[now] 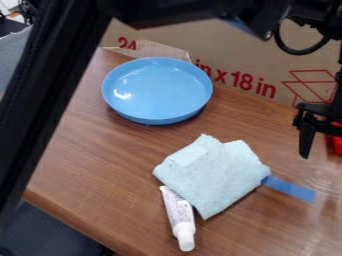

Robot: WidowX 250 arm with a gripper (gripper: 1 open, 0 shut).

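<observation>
A blue plate [156, 90] lies at the back left of the wooden table. A folded pale blue cloth [211, 173] lies in the middle, over part of a blue strip [293, 189]. A white tube [178, 217] lies just left of the cloth's front. My black gripper [307, 131] hangs at the right edge of the view, above and right of the cloth; whether its fingers are open or shut is unclear.
A red object [335, 144] is partly visible behind the gripper at the far right. A cardboard panel [239, 65] stands along the back. The table's left and front left are bare.
</observation>
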